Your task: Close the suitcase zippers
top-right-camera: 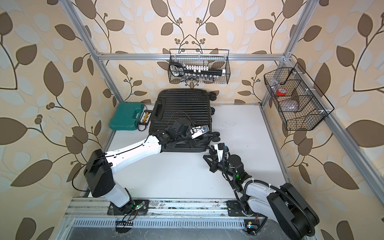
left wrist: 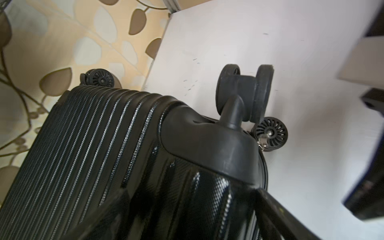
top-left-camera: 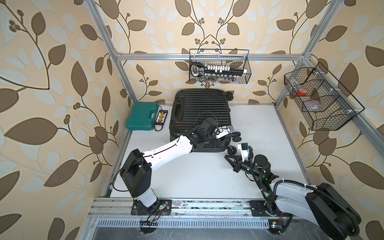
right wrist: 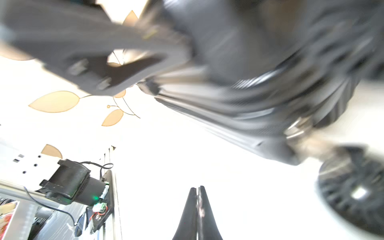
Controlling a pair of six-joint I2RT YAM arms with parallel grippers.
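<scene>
A black ribbed suitcase [top-left-camera: 200, 104] lies on the white table, wheels on its right side. In the left wrist view its corner, with a wheel [left wrist: 244, 96] and a small metal piece, probably a zipper pull [left wrist: 263, 142], fills the middle. My left gripper [top-left-camera: 218, 136] stands open over that near-right corner, with no object seen held. My right gripper is shut, with nothing visible between its fingertips, just right of the near wheels. The right wrist view is blurred around the suitcase.
A green case [top-left-camera: 140, 116] and a small tool lie left of the suitcase. Wire baskets hang on the back wall [top-left-camera: 220, 66] and right wall [top-left-camera: 320, 104]. The table's right and front parts are clear.
</scene>
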